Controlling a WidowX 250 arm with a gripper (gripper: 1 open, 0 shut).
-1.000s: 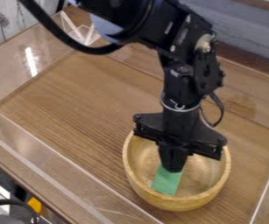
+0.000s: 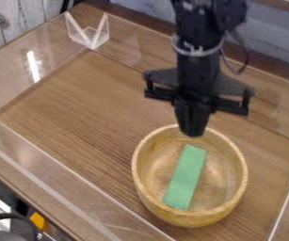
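A tan bowl (image 2: 222, 202) sits at the lower right, with a flat green block (image 2: 184, 177) lying inside it. Above and behind the bowl is my black gripper (image 2: 197, 108), raised clear of the block. Whether its fingers are apart or closed is hard to tell from this view.
A wooden tabletop (image 2: 77, 132) fills most of the view, with open space to the left. A white wire-like object (image 2: 90, 36) stands at the upper left. A clear edge runs along the lower left, and a wall borders the back.
My gripper has risen up and back out of the bowl, uncovering more of the green block, which remains inside the bowl.
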